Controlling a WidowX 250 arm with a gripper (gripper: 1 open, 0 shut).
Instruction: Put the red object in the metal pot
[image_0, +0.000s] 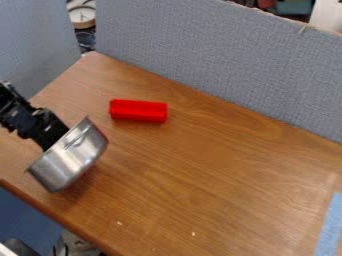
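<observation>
The red object (138, 110), a rectangular block, lies flat on the wooden table, toward the back left. Near the table's left front edge, the metal pot (74, 158) is tilted, its shiny side toward the camera. My black gripper (51, 136) comes in from the left frame edge and meets the pot's upper left rim. Its fingertips are dark and hidden at the pot, so whether they are holding it does not show. Clear table lies between the gripper and the red object.
Grey padded walls (221, 62) border the table at the back and left. The wooden table (214, 175) is bare across its middle and right. A light blue strip (330, 228) lies at the right edge.
</observation>
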